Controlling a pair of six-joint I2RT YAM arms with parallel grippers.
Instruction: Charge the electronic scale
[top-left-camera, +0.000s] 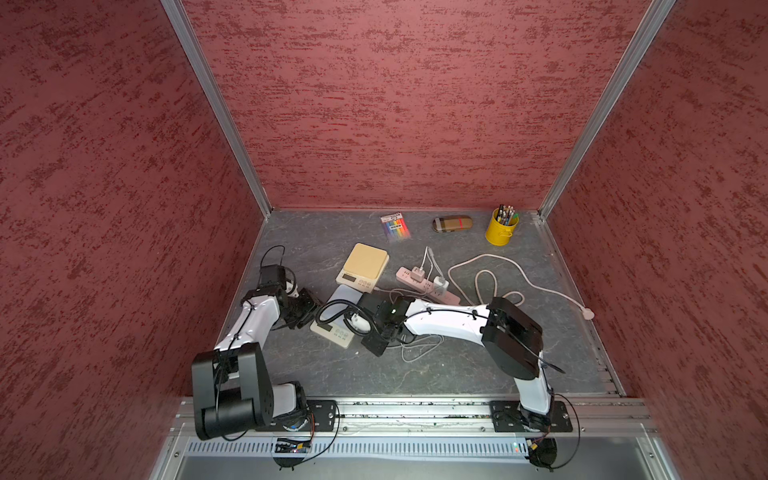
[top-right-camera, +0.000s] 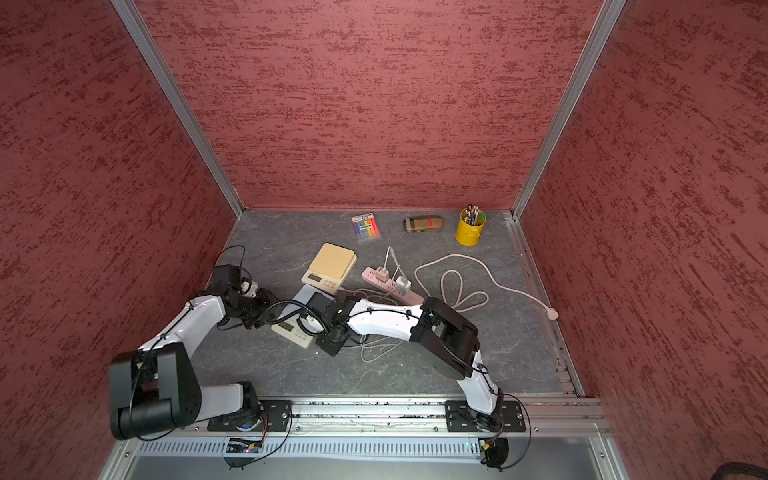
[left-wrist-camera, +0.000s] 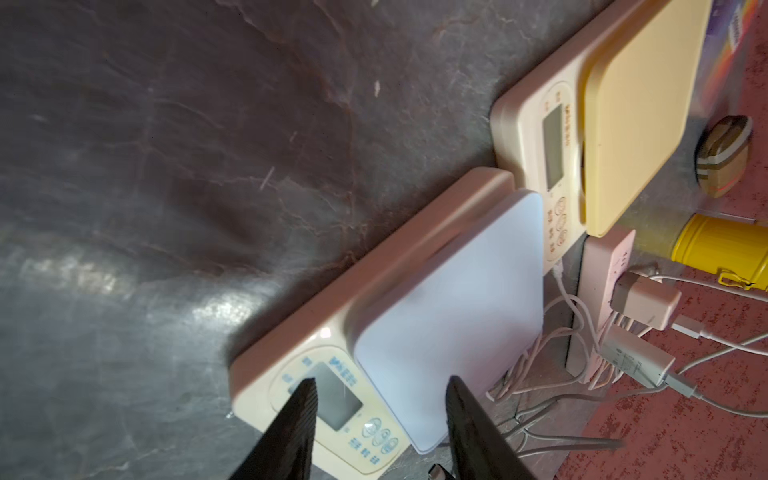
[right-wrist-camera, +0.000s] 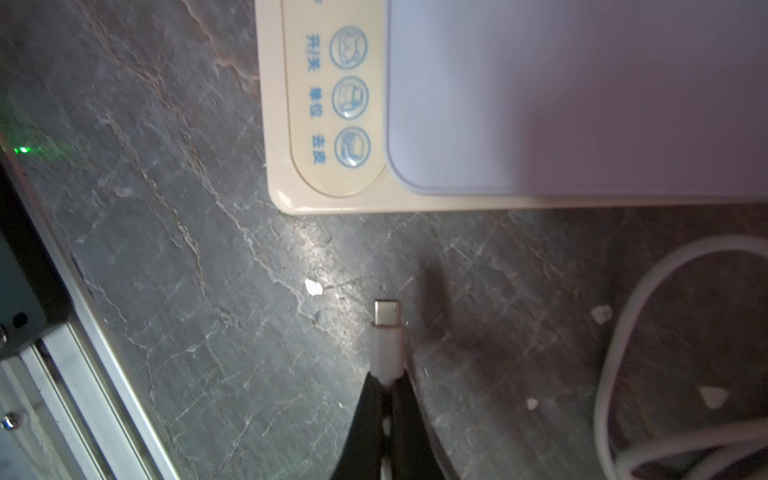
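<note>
A cream scale with a pale blue-grey plate (left-wrist-camera: 456, 312) lies flat on the table. My left gripper hovers on its left side, fingers apart and nothing between them. My right gripper is shut on a white charging cable, whose connector (right-wrist-camera: 387, 340) points toward the scale's long side edge, a short gap away. No port shows in that edge. A second scale with a yellow plate (left-wrist-camera: 648, 104) stands against the far end of the first; a white cable meets its side.
A pink power strip (top-left-camera: 413, 280) with two white chargers (left-wrist-camera: 636, 352) lies right of the scales. Loose white cable (right-wrist-camera: 624, 376) coils near the right gripper. A yellow pen cup (top-left-camera: 499, 232), brown case (top-left-camera: 453, 224) and coloured pack (top-left-camera: 395, 227) sit at the back.
</note>
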